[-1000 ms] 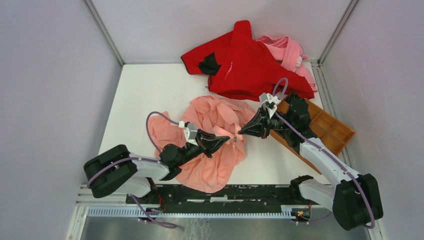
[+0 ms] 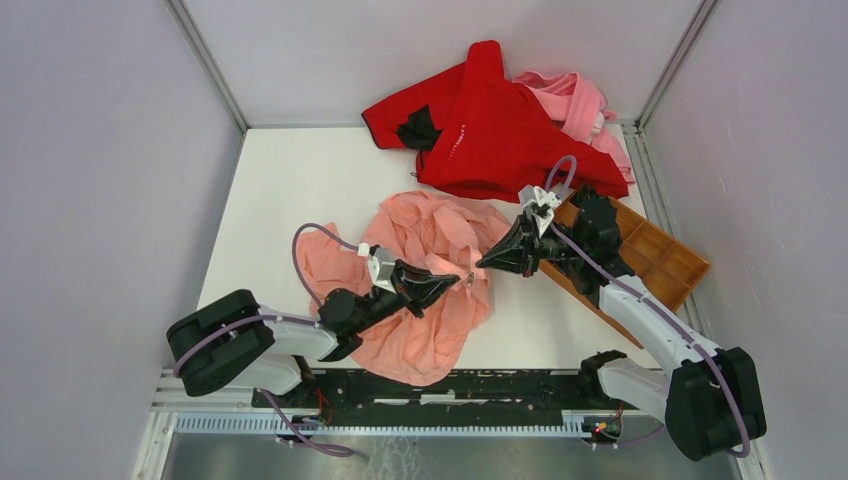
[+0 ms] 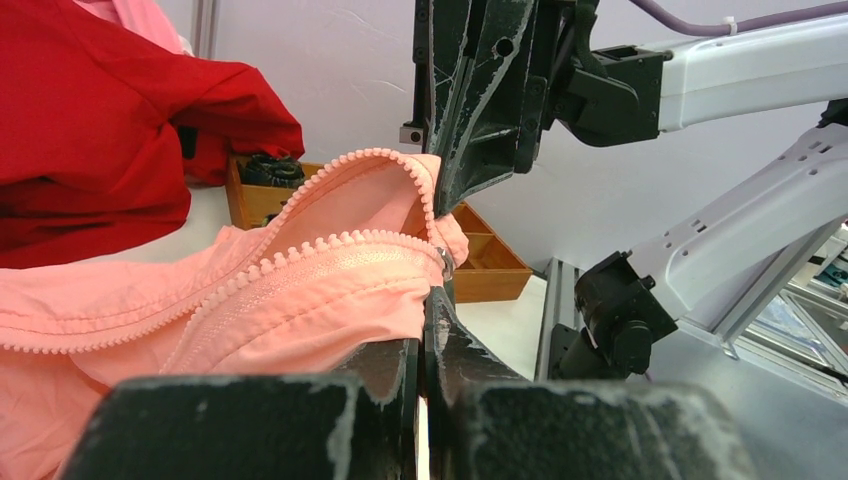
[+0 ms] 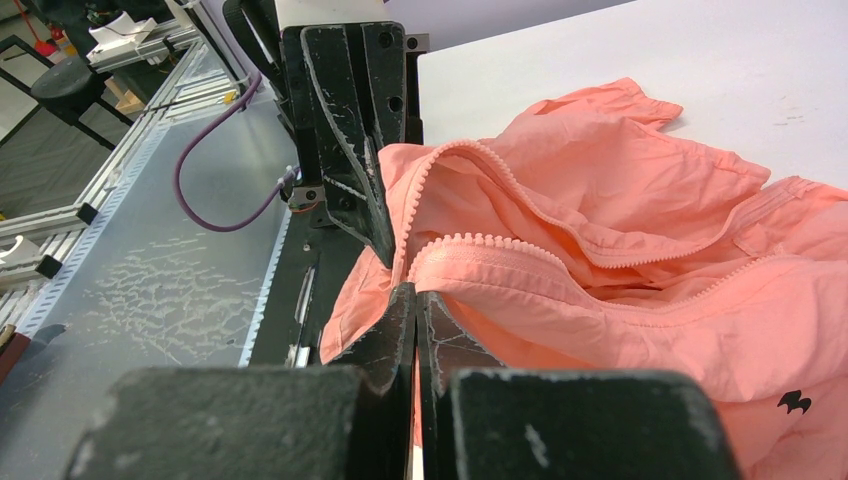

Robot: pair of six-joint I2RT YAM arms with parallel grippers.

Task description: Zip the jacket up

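Observation:
The salmon-pink jacket [image 2: 410, 340] lies rumpled on the table, its two toothed zip edges arched up and apart. My left gripper [image 2: 458, 278] is shut on the jacket's cloth by one zip edge [image 3: 340, 243]. A small metal zip piece [image 3: 446, 264] shows just beyond its tips. My right gripper [image 2: 479, 265] is shut, its tips [image 4: 413, 288] against the end of a zip edge [image 4: 480, 242]; whether cloth is pinched there is hidden. Only a short gap parts the two grippers in the top view.
A red garment [image 2: 500, 130] and a pink one [image 2: 575, 100] are heaped at the back. To the right stands a wooden divided box [image 2: 660, 260], partly under the right arm. Bare table [image 2: 290, 170] shows at the back left.

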